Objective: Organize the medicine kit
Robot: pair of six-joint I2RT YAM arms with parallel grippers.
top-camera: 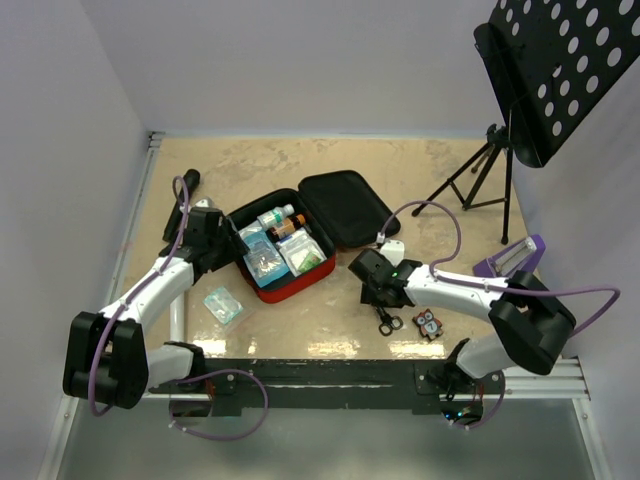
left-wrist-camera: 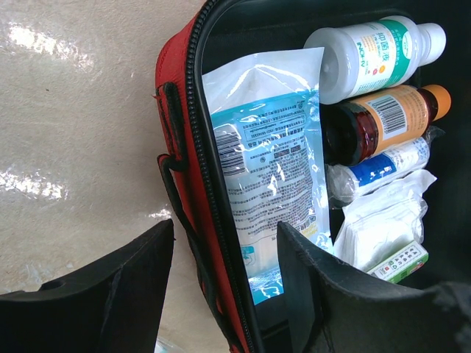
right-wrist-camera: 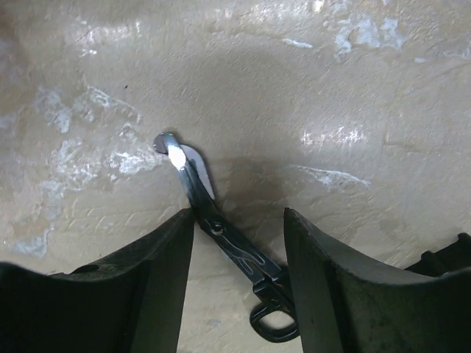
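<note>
The medicine kit, a red case with black lining (top-camera: 295, 283), lies unzipped, its lid (top-camera: 347, 207) folded back. Inside are a blue-and-clear packet (left-wrist-camera: 272, 158), a white bottle (left-wrist-camera: 360, 62), an orange-capped brown bottle (left-wrist-camera: 383, 121), a blue-and-white roll (left-wrist-camera: 386, 168), white packets (left-wrist-camera: 383, 213) and a green-and-white box (left-wrist-camera: 399, 261). Over the case's left wall, my left gripper is open, empty. Black-handled scissors (right-wrist-camera: 234, 243) lie on the table, blades pointing away, crossing the gap of my open right gripper. Whether its fingers touch them, I cannot tell.
A clear packet (top-camera: 223, 305) lies left of the case's front. Right of the scissors sits a small dark-and-orange item (top-camera: 428, 325). A purple holder (top-camera: 512, 258) and a black tripod (top-camera: 490, 170) stand on the right. Bare table lies between case and scissors.
</note>
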